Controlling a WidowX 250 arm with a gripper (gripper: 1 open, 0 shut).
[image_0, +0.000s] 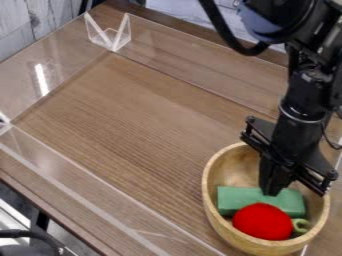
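Note:
My black gripper (274, 185) reaches down into a tan bowl (221, 175) at the lower right of the camera view. Its tips are just above or at a green block (241, 198) lying in the bowl; whether they touch it cannot be told. In front of the block, also inside the bowl, sits a red round object (262, 224) with a small green part at its right. The fingers are too dark and overlapped to show clearly how they stand.
A wooden table (114, 130) is clear across its middle and left. A clear plastic bracket (108, 32) stands near the back left edge.

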